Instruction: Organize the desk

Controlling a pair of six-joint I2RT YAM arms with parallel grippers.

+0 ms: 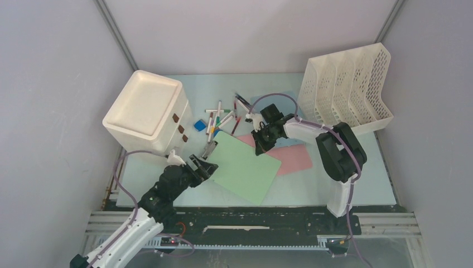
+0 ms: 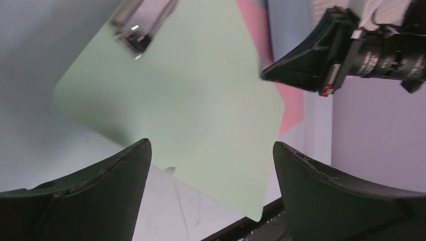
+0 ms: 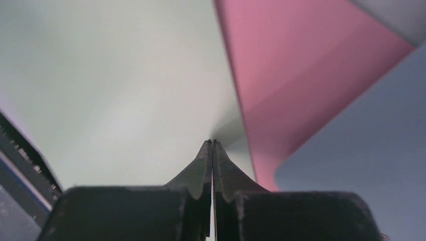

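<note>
A green folder point(image 1: 243, 175) lies at centre front over a pink folder point(image 1: 293, 162), with a blue folder point(image 1: 286, 140) behind. A metal clip-like object point(image 2: 144, 22) rests on the green folder's left corner. My left gripper point(image 1: 200, 171) stands open above that corner, nothing between its fingers. My right gripper point(image 1: 258, 144) is shut, nothing visible between its fingertips, pointing down at the green folder's edge beside the pink one point(image 3: 266, 65). Markers point(image 1: 218, 114) lie loosely at the back centre, near a blue block point(image 1: 199, 125).
A white drawer box point(image 1: 143, 103) stands at the left. A white slotted organizer point(image 1: 346, 84) stands at the back right. The table's back strip point(image 1: 268, 81) is otherwise clear, as is its right front.
</note>
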